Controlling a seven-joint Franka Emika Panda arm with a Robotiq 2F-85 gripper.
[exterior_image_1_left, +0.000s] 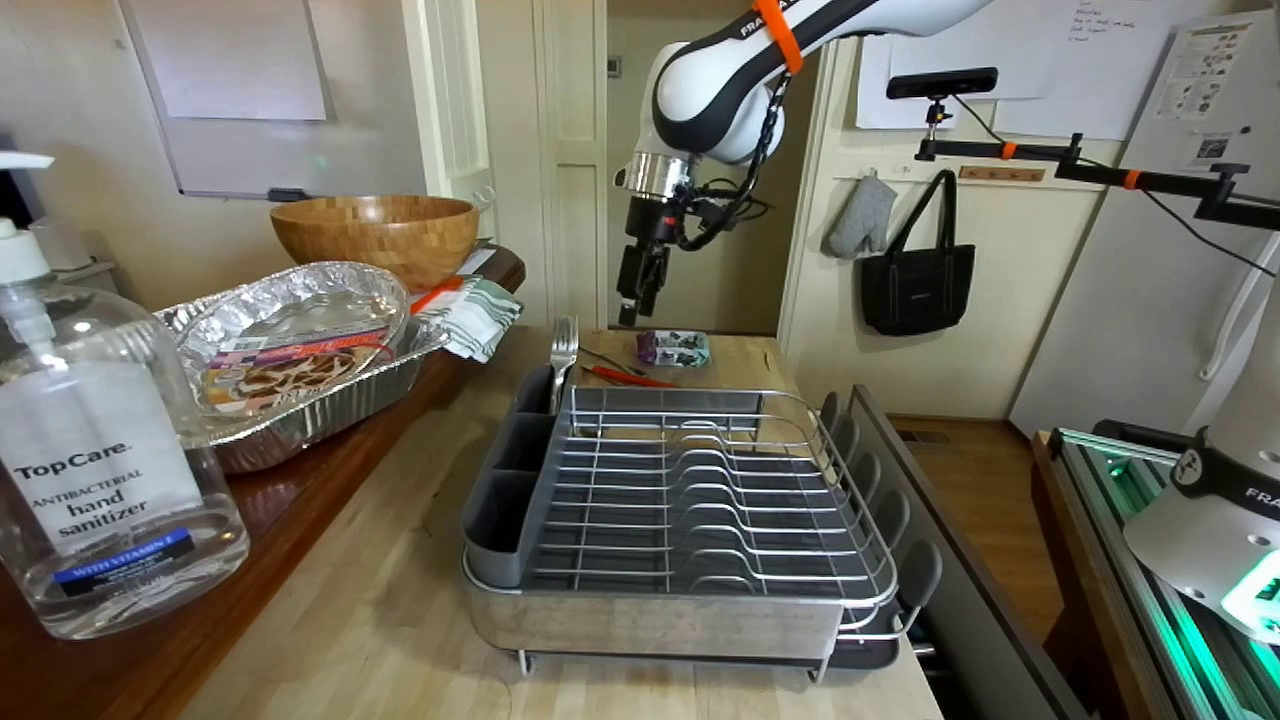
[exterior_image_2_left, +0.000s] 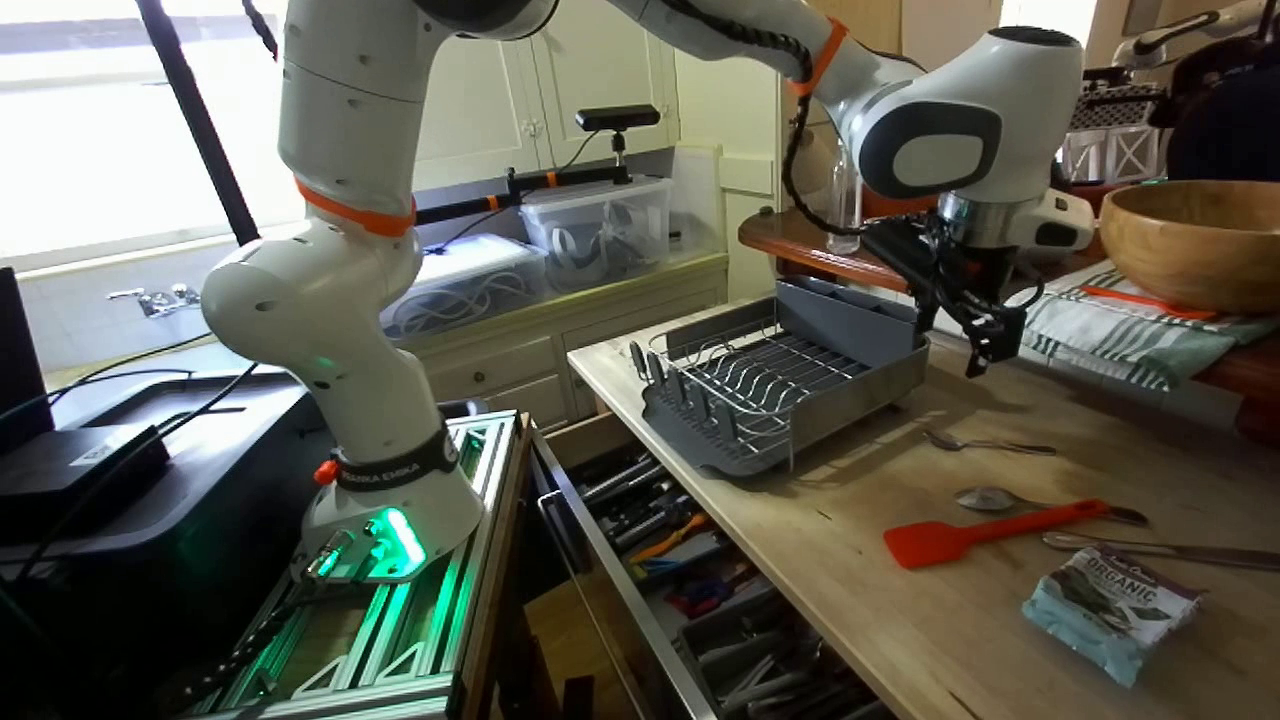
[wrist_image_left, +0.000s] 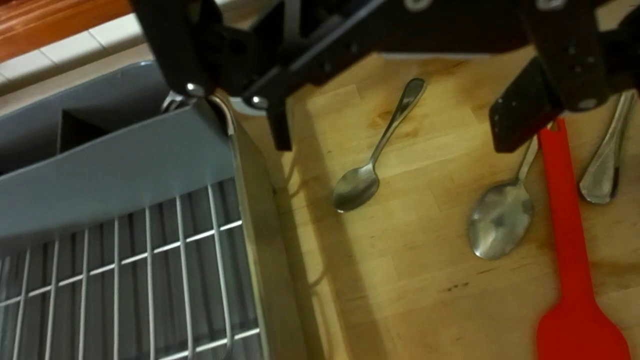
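Note:
My gripper stands open above the wooden counter, its fingers wide apart and nothing between them. Below that gap, in the wrist view, a small spoon (wrist_image_left: 356, 187) lies flat near the side of the dish rack (wrist_image_left: 264, 240). A larger spoon (wrist_image_left: 501, 221) is further right, alongside a red spatula (wrist_image_left: 564, 228). The end of another metal utensil (wrist_image_left: 600, 177) shows at the right edge. A fork (exterior_image_1_left: 563, 356) stands upright in the rack's grey cutlery holder (exterior_image_1_left: 499, 510).
A snack packet (exterior_image_2_left: 1113, 606) lies on the counter beyond the spatula. Beneath the counter edge, a drawer (exterior_image_2_left: 708, 576) full of utensils is pulled out. A wooden bowl (exterior_image_1_left: 374, 240), foil trays (exterior_image_1_left: 348, 396) and a sanitizer bottle (exterior_image_1_left: 102, 480) occupy the higher side shelf.

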